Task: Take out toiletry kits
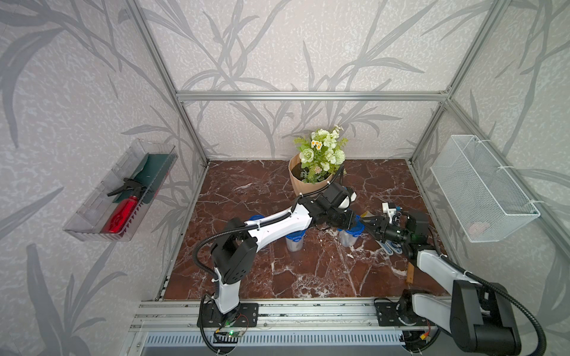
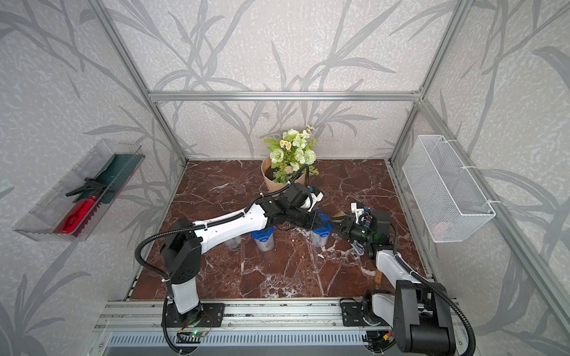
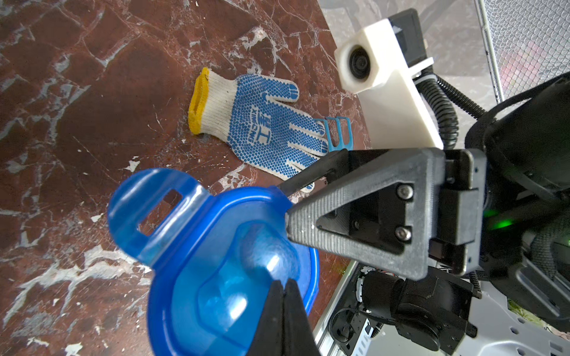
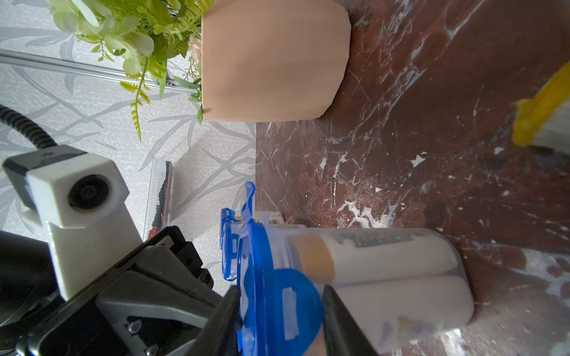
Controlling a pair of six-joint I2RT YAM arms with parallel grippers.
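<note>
Two clear toiletry kits with blue lids show most plainly: the near-centre kit point(image 1: 348, 239) stands upright between my grippers, and a second kit point(image 2: 264, 242) stands to its left. Another is largely behind the left arm. Over the first kit's blue lid point(image 3: 234, 270), my left gripper is shut, with nothing visible between its fingertips. White tubes or bottles show through the wall of this kit point(image 4: 380, 284). From the right, my right gripper is part open, its fingers on either side of the lid's blue side tab point(image 4: 299, 296).
A blue-dotted glove point(image 3: 255, 118) lies on the right of the table. Behind the arms stands a flower pot point(image 1: 299, 182). A white mesh basket point(image 1: 484, 187) hangs on the right wall, and a clear bin point(image 1: 98, 219) with a red-and-black tool on the left.
</note>
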